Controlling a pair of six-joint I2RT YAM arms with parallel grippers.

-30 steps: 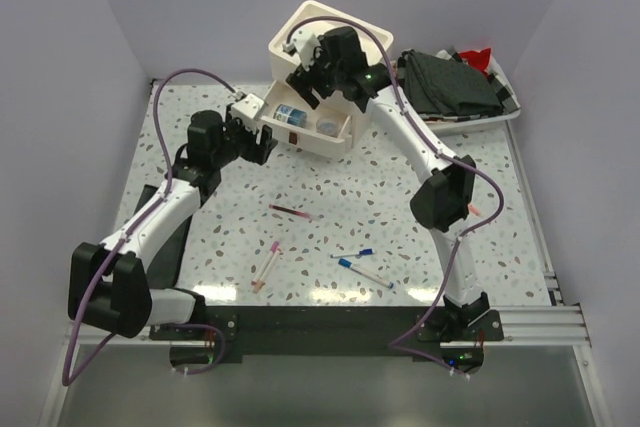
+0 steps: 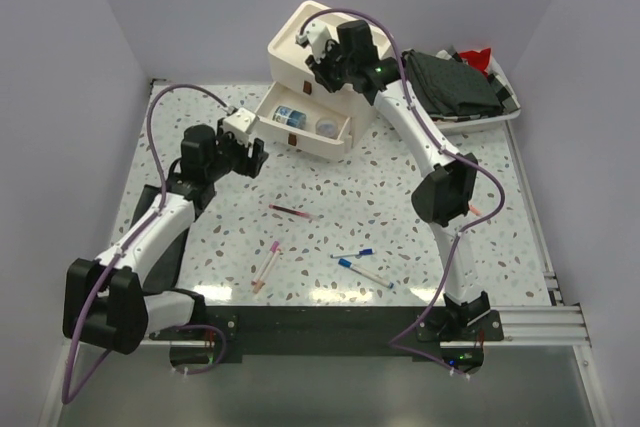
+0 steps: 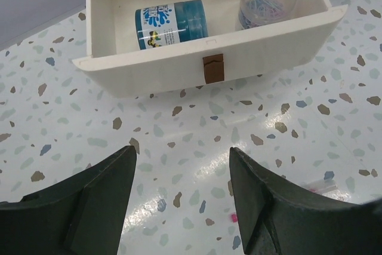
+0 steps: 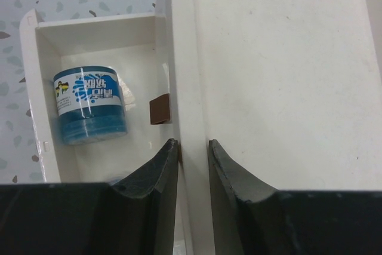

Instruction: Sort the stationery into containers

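A white drawer box has a pulled-out lower drawer holding a blue-and-white jar and a clear tub of clips. My right gripper is shut on the front wall of the upper drawer, one finger to each side. My left gripper stands open and empty, in front of the lower drawer's left end and apart from it. On the table lie a dark red pen, two pink-and-orange pens, a small blue-capped pen and a blue marker.
At the back right, a white basket holds dark cloth and something red. A black flat case lies by the left arm. An orange pen is right of the right arm. The table's middle is mostly clear.
My right gripper has moved slightly right and shut on the upper drawer's front wall. My left gripper has drawn back to the left, away from the lower drawer. The pens have not moved.
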